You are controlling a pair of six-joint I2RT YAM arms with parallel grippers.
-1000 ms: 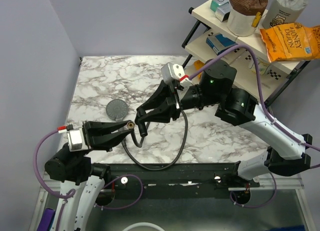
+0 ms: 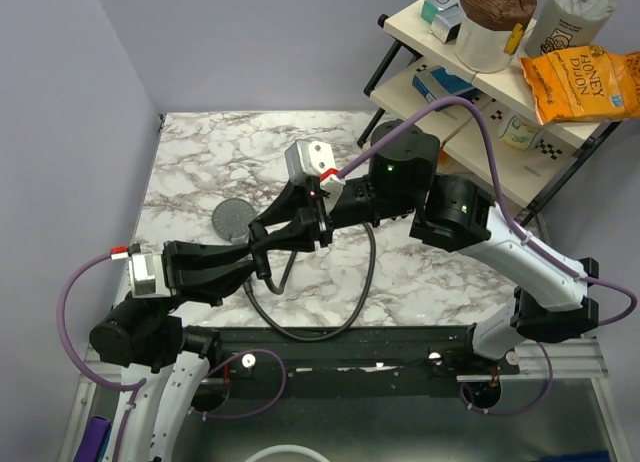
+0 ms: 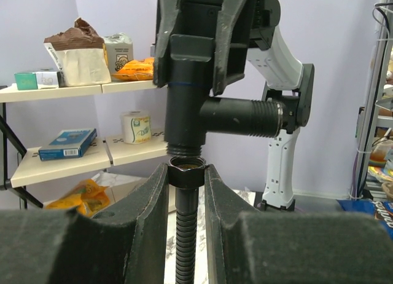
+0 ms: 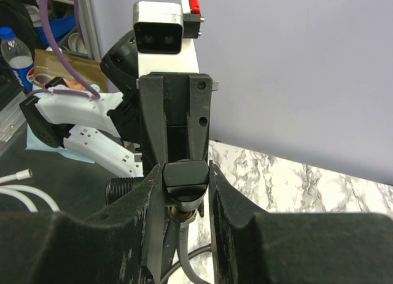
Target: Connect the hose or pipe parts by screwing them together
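My left gripper is shut on the hose end [image 3: 186,172], a metal-lined fitting with ribbed hose [image 3: 185,247] hanging below. Directly above it, my right gripper is shut on a black T-shaped fitting [image 3: 238,117], its threaded lower end over the hose end's opening. In the left wrist view a small gap or seam shows between them; whether they touch is hard to tell. From the top view, both grippers meet over the table, and a grey round disc [image 2: 234,218] with attached hose lies beneath.
A shelf rack [image 2: 470,77] with bags, boxes and a roll stands at the back right. The marble table [image 2: 185,152] is clear at its back left. Walls bound the space at the back and left.
My right gripper has moved left with the black fitting, bringing it over the hose end in my left gripper. The left arm has barely moved.
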